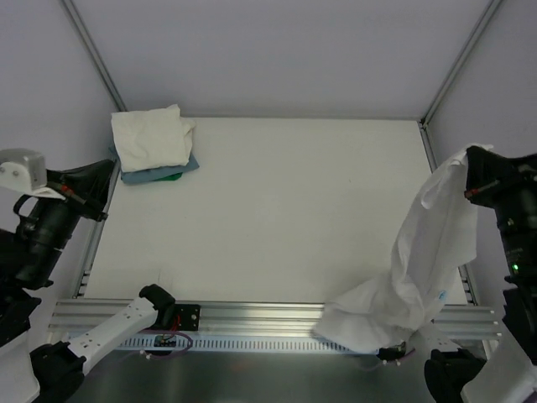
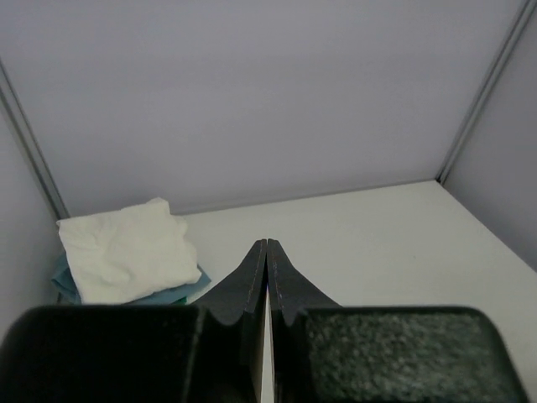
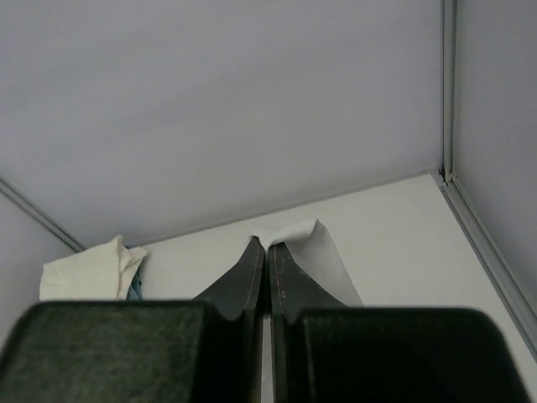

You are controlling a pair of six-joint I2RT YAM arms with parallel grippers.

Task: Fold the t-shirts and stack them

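Observation:
A white t-shirt (image 1: 428, 252) hangs from my right gripper (image 1: 475, 159) at the right side, its lower part draped over the table's front edge. In the right wrist view the fingers are shut on a pinch of the white cloth (image 3: 315, 248). On the left side my left gripper (image 1: 111, 168) is shut, and its fingertips (image 2: 252, 273) meet with nothing between them. A folded stack lies at the back left corner: a white folded shirt (image 1: 153, 138) on top, a blue one (image 1: 159, 173) beneath it and a sliver of green (image 1: 170, 178) at the bottom.
The white table (image 1: 277, 210) is bare through its middle. A metal rail (image 1: 252, 313) runs along the front, partly covered by the hanging cloth. Grey walls with metal corner posts (image 1: 457, 63) enclose the back and sides.

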